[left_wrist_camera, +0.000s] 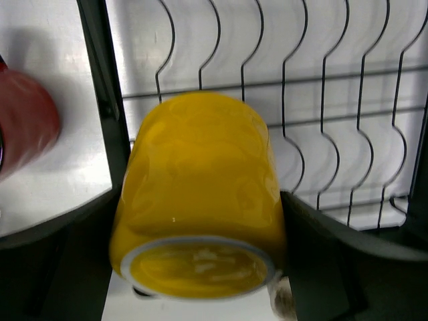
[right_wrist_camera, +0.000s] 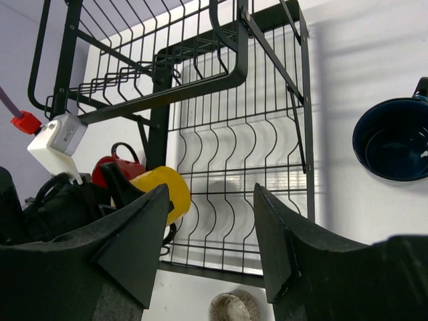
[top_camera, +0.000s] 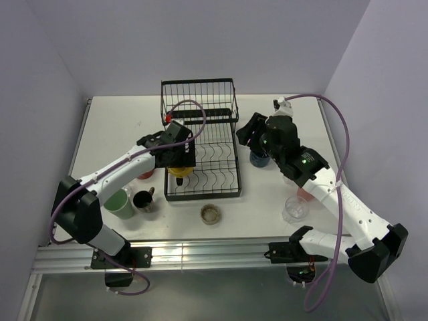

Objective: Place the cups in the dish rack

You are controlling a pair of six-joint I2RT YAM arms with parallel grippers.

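The yellow cup [left_wrist_camera: 200,167] is at the front left of the black dish rack [top_camera: 204,196], its base turned toward my left wrist camera. Around it, one finger on either side, stands my left gripper [top_camera: 179,160], open; whether its pads touch the cup is hard to see. My right gripper is partly open and empty, above the table by the rack's right side. A dark blue cup [right_wrist_camera: 394,144] stands right of the rack. Left of the rack is a red cup [left_wrist_camera: 27,120], partly covered by my left arm in the top view.
Near the front left stand a green cup [top_camera: 119,204] and a dark metal mug [top_camera: 144,200]. A small beige cup [top_camera: 210,214] sits before the rack. At right are a clear glass [top_camera: 295,208] and a pinkish cup [top_camera: 305,194]. The rack's upper tier [top_camera: 198,90] rises behind.
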